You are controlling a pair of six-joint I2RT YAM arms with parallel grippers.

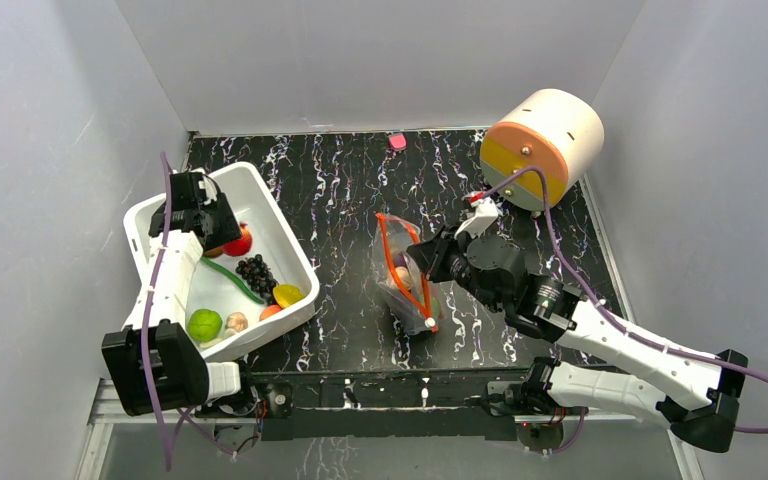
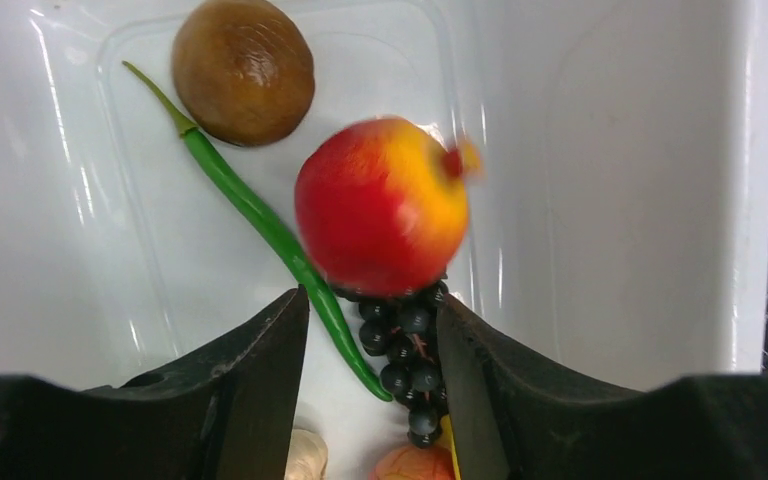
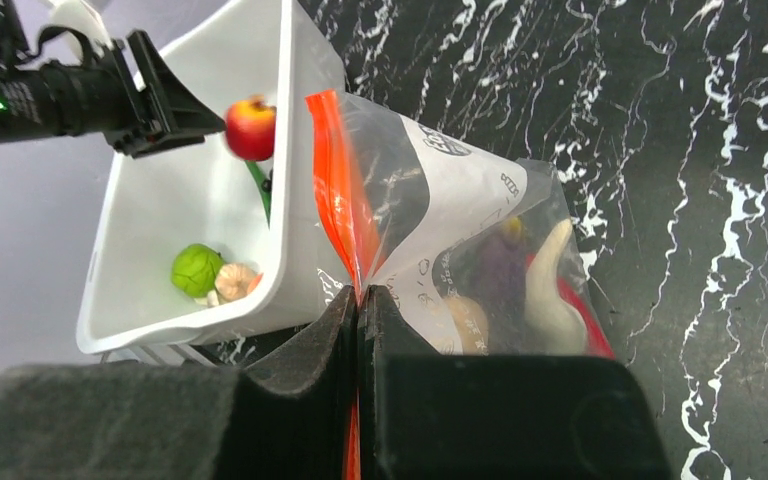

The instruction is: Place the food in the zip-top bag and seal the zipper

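Note:
The pomegranate (image 2: 385,205), red and yellow and blurred, is just ahead of my left gripper's fingertips in the left wrist view, apart from the pads as far as I can tell. My left gripper is over the white bin with its fingers apart and nothing between them. In the top view the pomegranate (image 1: 239,240) shows past the left fingers. My right gripper is shut on the orange zipper edge of the clear bag (image 3: 495,240). Inside the bag are an eggplant (image 3: 505,275), a pale curved item (image 3: 552,290) and a round tan item.
The white bin (image 1: 295,255) also holds a brown round item (image 2: 245,72), a green pepper (image 2: 250,205), grapes (image 2: 415,350), a yellow fruit (image 1: 287,295) and a green vegetable (image 1: 204,325). A pink block (image 1: 397,142) lies at the back. Dark tabletop is clear between bin and bag.

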